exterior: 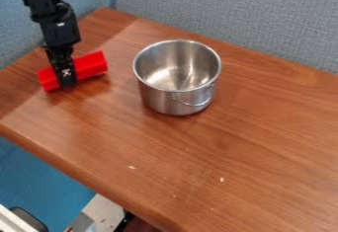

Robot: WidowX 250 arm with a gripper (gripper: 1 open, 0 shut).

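Note:
My black gripper (65,75) reaches down from the upper left onto a red rectangular block lying on its side at the left of the wooden table. It is shut on the red object around its middle; the fingertips are dark and partly hard to make out. A shiny steel pot (177,92) stands upright to the right of the red object, apart from it.
The table's right half and front middle are clear. Padded grey-blue walls (238,19) border the back. Beyond the table's left edge lies a blue surface (34,177), with some white and black hardware at the bottom left.

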